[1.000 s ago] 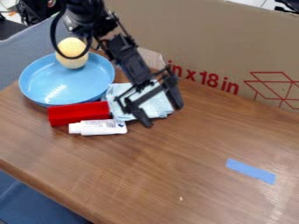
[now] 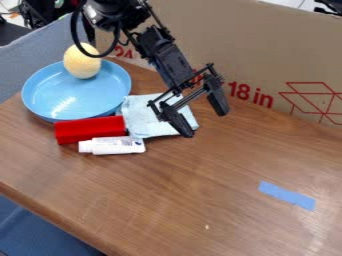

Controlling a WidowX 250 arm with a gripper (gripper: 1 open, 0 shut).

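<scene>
My black gripper (image 2: 205, 117) is open, its two fingers spread over the right part of a folded pale cloth (image 2: 142, 114) and the bare wood beside it, with nothing visible between them. Left of the cloth lie a red rectangular object (image 2: 88, 129) and, in front of that, a white tube (image 2: 111, 146). Behind these a blue plate (image 2: 51, 95) rests on the table, and a pale yellow round object (image 2: 83, 62) is at its back, partly behind the arm's cable.
A cardboard box (image 2: 274, 55) forms a wall along the back. The wooden table (image 2: 181, 200) is clear at front and right, apart from a strip of blue tape (image 2: 286, 196). The table's left edge drops to a blue surface.
The gripper has shifted a little to the right, and its fingers appear higher and wider in view. The objects on the table look unchanged.
</scene>
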